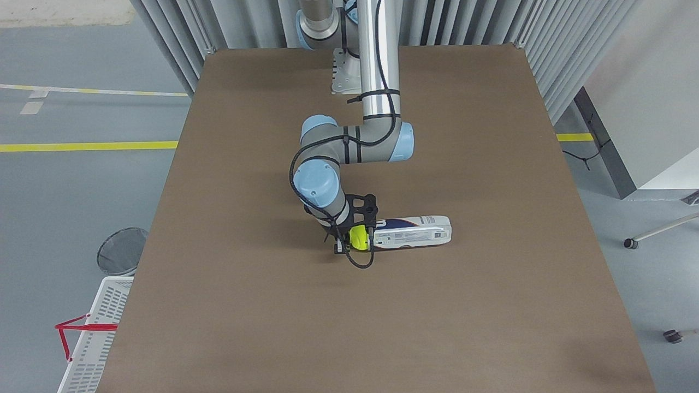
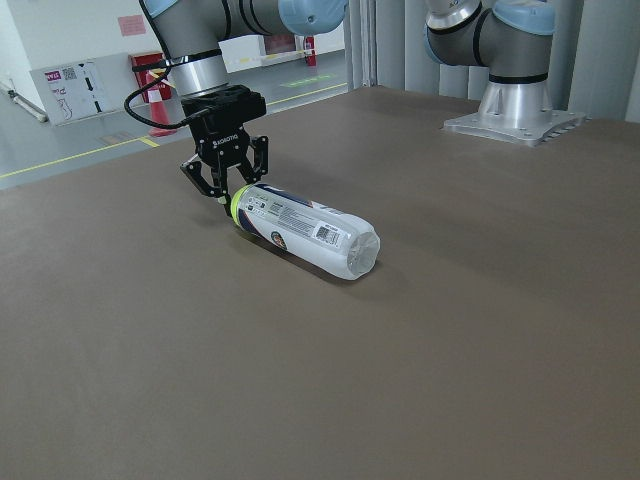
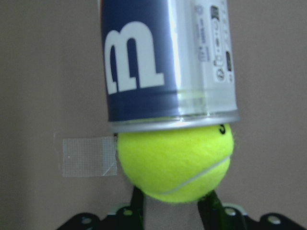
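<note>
A white and navy tennis ball can (image 1: 413, 233) (image 2: 305, 230) (image 3: 168, 57) lies on its side on the brown table, with a yellow tennis ball (image 1: 358, 236) (image 3: 175, 165) at its end. My gripper is low at the table, right at the ball's side opposite the can, its fingers apart with tips at or just under the ball's edge. In the left view the gripper stands over that end of the can.
The table (image 1: 458, 314) is otherwise largely clear. A white perforated basket (image 1: 95, 353) and a mesh bin (image 1: 121, 252) stand off its left edge. My own base (image 2: 512, 120) sits at the back.
</note>
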